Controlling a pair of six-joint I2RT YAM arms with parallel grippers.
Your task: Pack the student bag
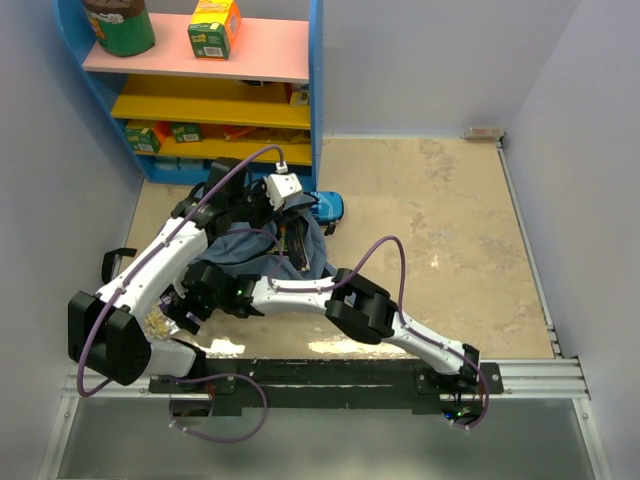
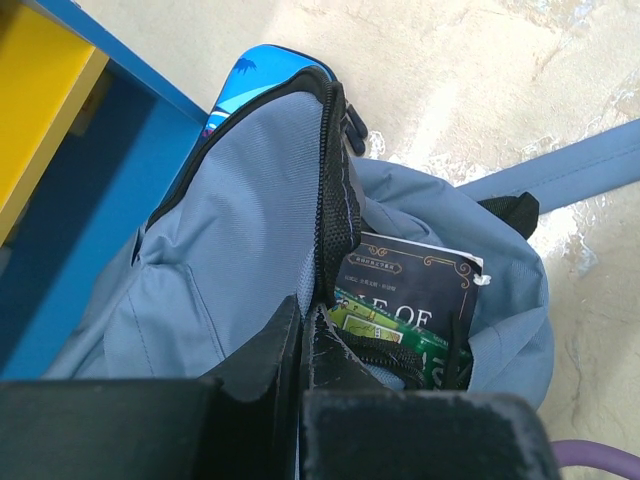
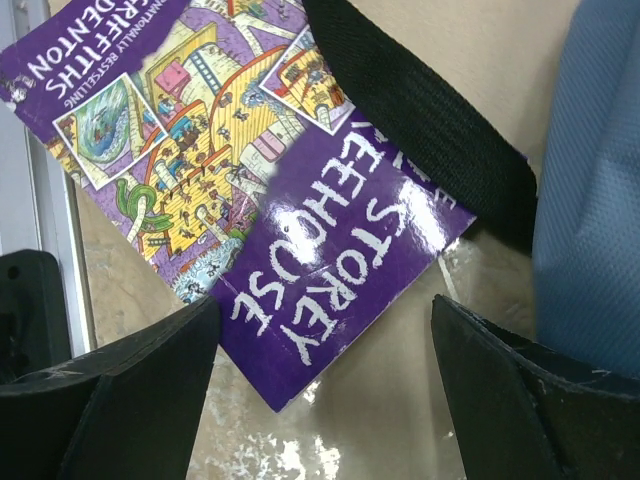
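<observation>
The blue-grey student bag [image 2: 240, 210] lies with its zipped mouth open; inside it show a dark book [image 2: 410, 285] and a green packet [image 2: 385, 325]. My left gripper is shut on the bag's edge beside the zipper. Flat on the floor lies a purple Storey Treehouse book [image 3: 310, 230], with a black strap [image 3: 430, 120] crossing its upper right. Over the book's near corner my right gripper stands open, nothing held between its fingers. In the top view the arms hide most of this book and part of the bag.
A blue pencil case [image 1: 327, 207] lies beside the bag, by the shelf. The blue shelf unit [image 1: 317, 100] holds several boxes and a dark green tub [image 1: 125, 32]. The right half of the floor [image 1: 440, 240] is clear.
</observation>
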